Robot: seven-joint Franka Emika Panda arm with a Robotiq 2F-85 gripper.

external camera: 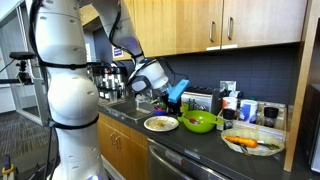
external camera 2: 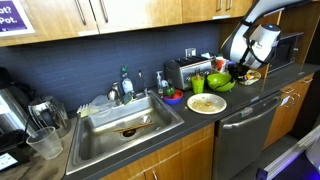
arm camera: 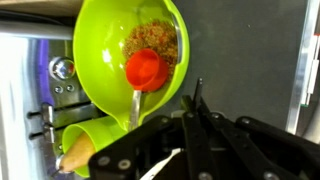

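My gripper comes in from the bottom of the wrist view, its dark fingers drawn together to a narrow tip. Whatever may be between them is too dark and small to make out. In exterior view 1 the gripper (external camera: 178,103) hangs above the counter near a green bowl (external camera: 201,124). From above, the bowl (arm camera: 95,68) holds a red ladle or scoop (arm camera: 146,69) with a grey handle and some brown crumbly stuff (arm camera: 150,38). A pale plate (external camera: 160,124) with food scraps lies to the left of the bowl.
A basket with a carrot and greens (external camera: 251,146) sits to the right. Behind are a toaster (external camera 2: 188,70) and several cups. The sink (external camera 2: 125,127) is farther left in exterior view 2. Dark counter (external camera: 215,152) in front of the bowl is clear.
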